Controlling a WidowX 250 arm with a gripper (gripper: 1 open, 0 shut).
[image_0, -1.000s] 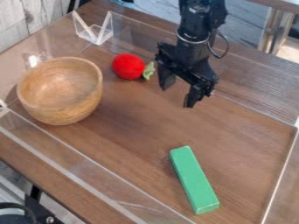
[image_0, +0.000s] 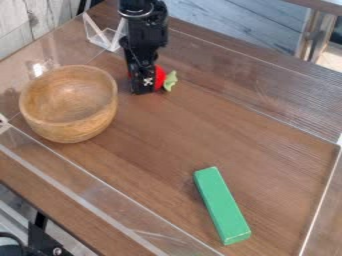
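Observation:
The dark gripper (image_0: 142, 78) hangs at the top left of the table, lowered over a red round object (image_0: 159, 76) with a green leafy bit (image_0: 171, 82) beside it. The gripper partly hides the red object, and I cannot tell whether its fingers grip it. A wooden bowl (image_0: 68, 110) sits just left and toward the front of them. A long green block (image_0: 222, 205) lies at the lower right.
A clear angular object (image_0: 102, 36) stands behind the gripper at the back left. Apart from the green block, the middle and right of the wooden table (image_0: 254, 120) are clear. A wooden-legged structure is at the top right.
The gripper has swung left from the middle back of the table to over the red object, which it now partly covers.

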